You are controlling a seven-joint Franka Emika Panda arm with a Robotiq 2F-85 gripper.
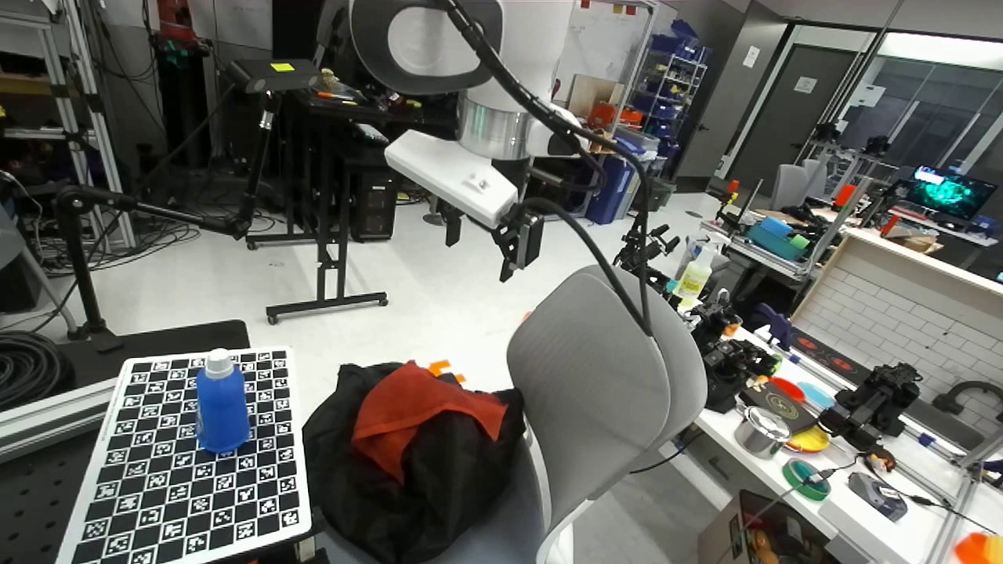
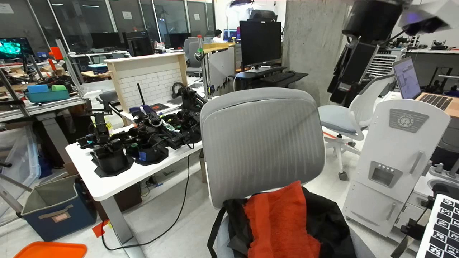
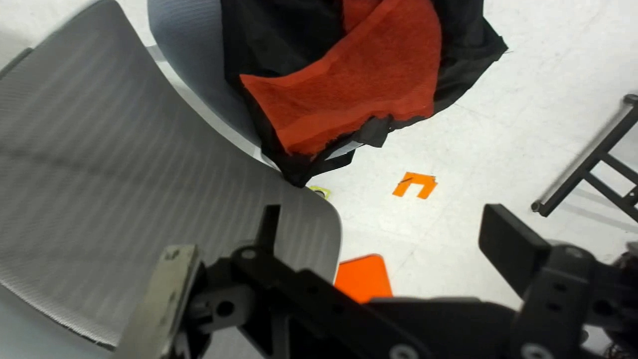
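My gripper (image 1: 477,255) hangs in the air behind the grey chair's backrest (image 1: 592,362) in exterior view 1, well above the floor. Its two fingers stand wide apart in the wrist view, open, with only floor and chair seen between them. On the chair seat lies a black cloth or bag (image 1: 442,498), and over it a red cloth (image 1: 404,413). The wrist view has the red cloth (image 3: 371,72) at the top, beyond the fingertips and apart from them. A blue bottle with a white cap (image 1: 222,404) stands upright on a patterned board (image 1: 141,470).
Right of the chair is a white table (image 2: 103,185) crowded with black robot arms. A white toy fridge (image 2: 387,159) stands at the right in exterior view 2. An orange tray (image 3: 365,278) lies on the floor. Open floor (image 1: 442,310) shows behind the chair.
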